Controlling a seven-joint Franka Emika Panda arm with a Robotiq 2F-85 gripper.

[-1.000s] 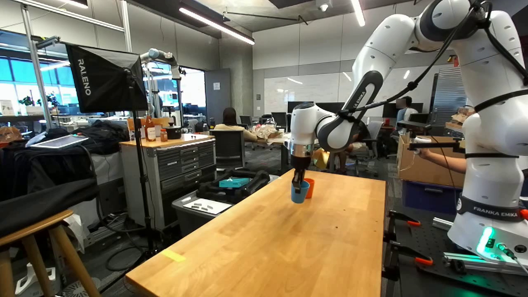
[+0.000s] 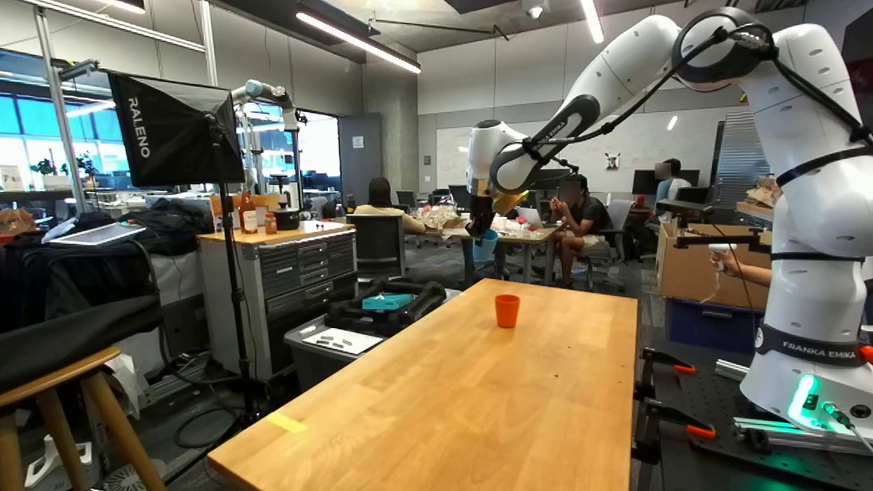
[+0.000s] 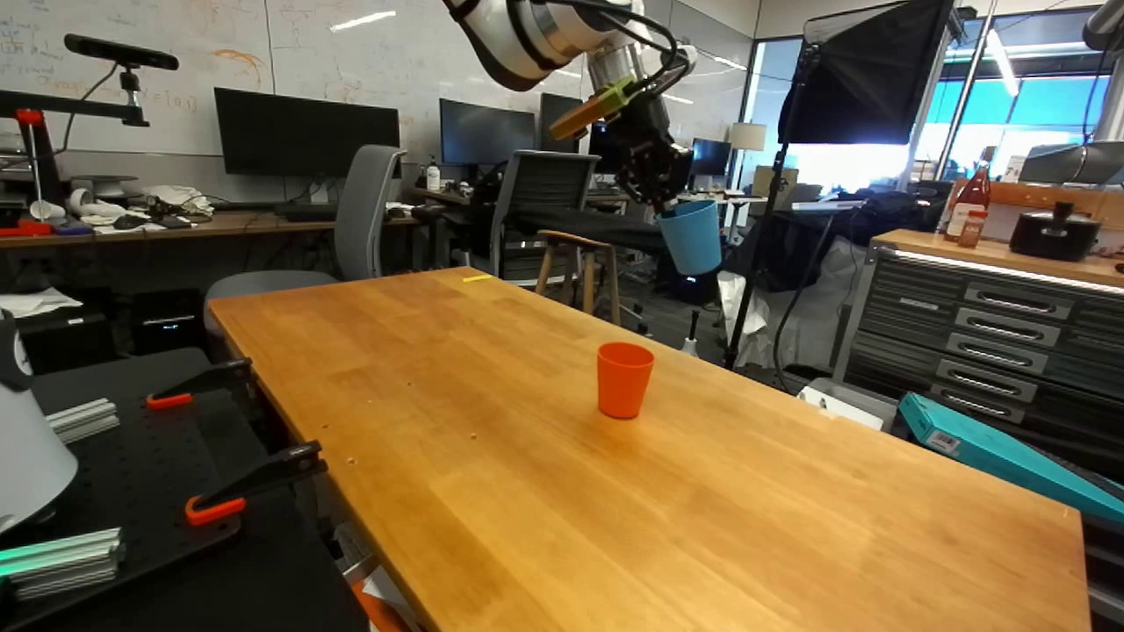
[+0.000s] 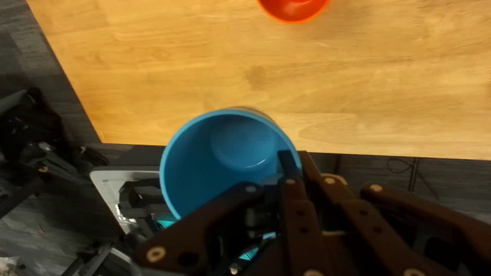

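Observation:
A blue cup (image 3: 692, 240) hangs in the air, slightly tilted, with my gripper shut on its rim. One finger (image 4: 288, 163) is inside the cup and the other outside. Looking down from the wrist, the inside of the cup appears empty. On the wooden table stands an orange cup (image 2: 507, 311), upright and apart from the blue one; only its rim side shows at the top edge of the wrist view. In exterior view 1 the blue cup is higher than the orange cup and beyond the table's far end.
The wooden table (image 3: 421, 369) is bare apart from the orange cup. Beside its long edge stands a grey bin (image 2: 327, 338) with a teal box (image 2: 387, 302) above. Clamps (image 2: 677, 417) grip the side near the robot's base. A softbox lamp (image 2: 176, 131) stands off to the side.
The arm has raised the blue cup from low over the table, in front of the orange cup, to well above the table. The orange cup stays on the table, now fully visible.

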